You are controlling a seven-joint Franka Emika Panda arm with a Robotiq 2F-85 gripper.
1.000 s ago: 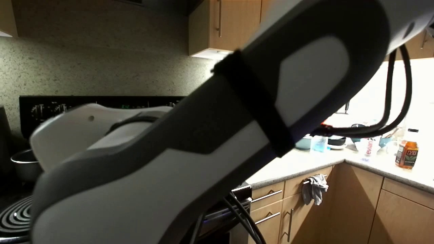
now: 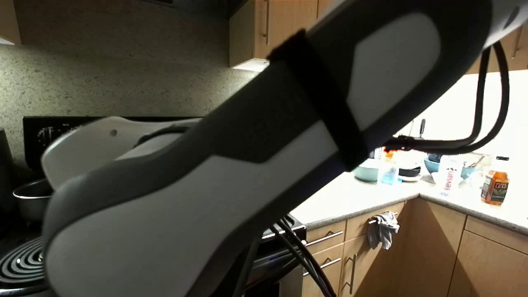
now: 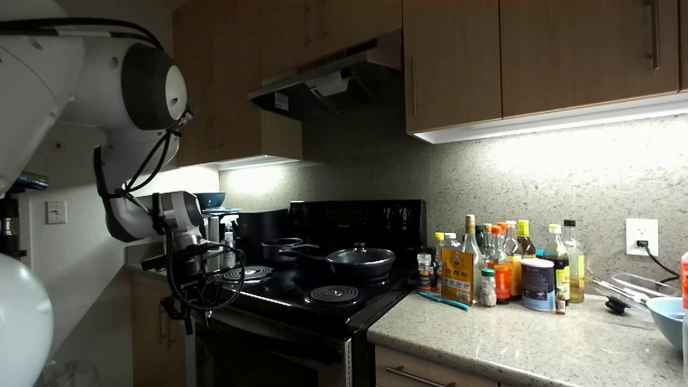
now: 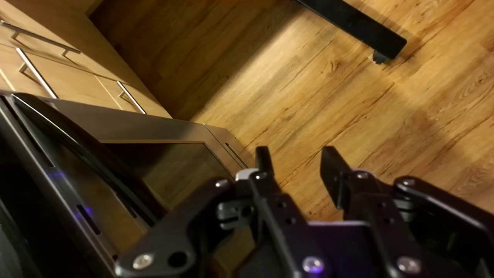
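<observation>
My gripper points down with a gap between its two black fingers, and only wood floor shows between and beyond them. Left of it in the wrist view is the oven front, with its dark door window (image 4: 173,169) and long black handle (image 4: 88,150). Exterior view 2 has the gripper hanging in front of the stove (image 3: 303,303), near the left end of the oven. The arm (image 2: 247,198) fills much of exterior view 1 and hides the gripper there.
On the stove are a lidded pan (image 3: 361,263) and a pot (image 3: 277,250). Several bottles crowd the counter (image 3: 445,329) to its right. A grey cloth (image 2: 382,230) hangs from a drawer handle. A black bar (image 4: 356,25) stands over the open floor.
In exterior view 1 the arm's forearm and its black strap have shifted up and to the right. The counter items and hanging cloth have not moved.
</observation>
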